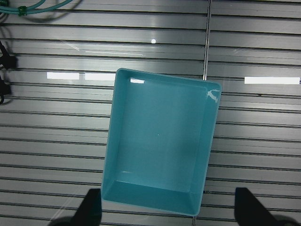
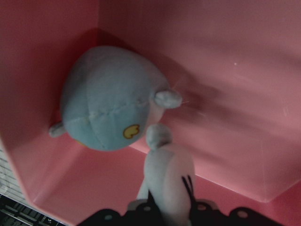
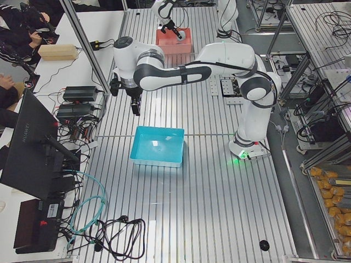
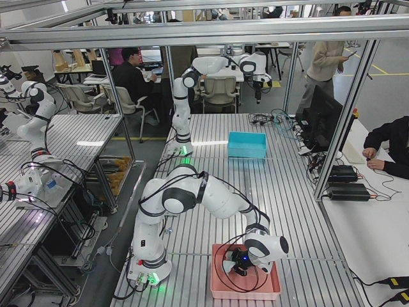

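An empty teal bin (image 3: 156, 145) sits on the slatted table; my left gripper hangs above it, open and empty, its fingers far apart. At the far end is a pink bin (image 4: 220, 291). Inside it, in the right wrist view, lies a round pale-blue plush toy (image 2: 108, 99) with a small yellow patch. My right gripper is inside that bin, shut on a second, white-and-grey plush toy (image 2: 167, 169), beside the round one.
A monitor (image 3: 30, 145) and black power boxes line the table's side, with loose cables (image 3: 118, 238) on the near end. A small board (image 3: 227, 87) lies near the right edge. The table around the teal bin is mostly clear.
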